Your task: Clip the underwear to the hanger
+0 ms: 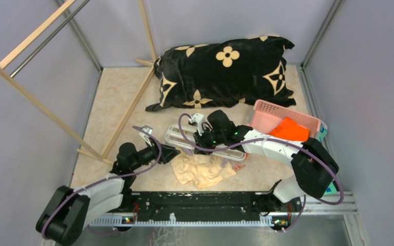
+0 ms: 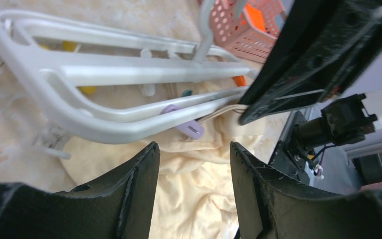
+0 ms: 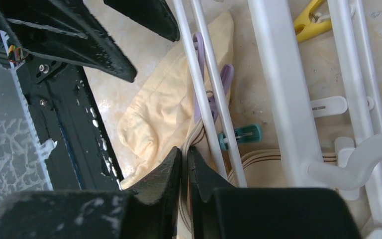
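Note:
The white hanger [image 2: 129,69] with coloured clips lies over the beige underwear [image 1: 200,174]. A purple clip [image 2: 189,127] sits under the hanger's lower rail, and a teal clip [image 3: 241,137] beside it. My right gripper is at the hanger, its fingertips close together on the striped waistband. My left gripper [image 1: 172,154] stands left of the hanger, just above the cloth, open with nothing between its fingers.
A pink basket [image 1: 261,118] with an orange item stands at the right. A black patterned cushion [image 1: 225,72] fills the back. A wooden rack [image 1: 41,107] stands at the left, with bare floor beside it.

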